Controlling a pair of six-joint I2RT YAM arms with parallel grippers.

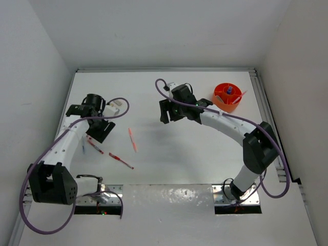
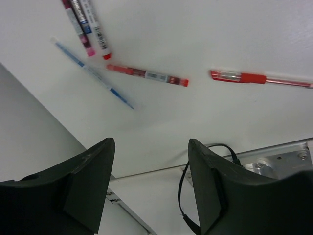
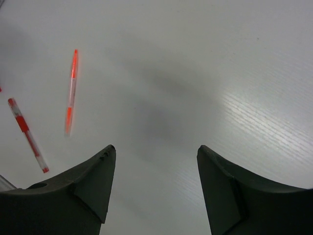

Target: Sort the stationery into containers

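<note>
My left gripper (image 1: 102,128) hangs over pens at the table's left; in its wrist view the fingers stand apart with nothing between. Below it lie a short red pen (image 2: 146,74), a long red pen (image 2: 252,78), a blue pen (image 2: 93,73) and several markers (image 2: 98,34). An orange pen (image 3: 71,93) lies nearer the middle. My right gripper (image 1: 168,113) is open and empty above the middle. An orange round organizer (image 1: 225,105) with several compartments holds some items at the back right.
The middle and right front of the white table (image 1: 189,154) are clear. A cable (image 2: 180,191) hangs by the front edge; walls enclose the sides.
</note>
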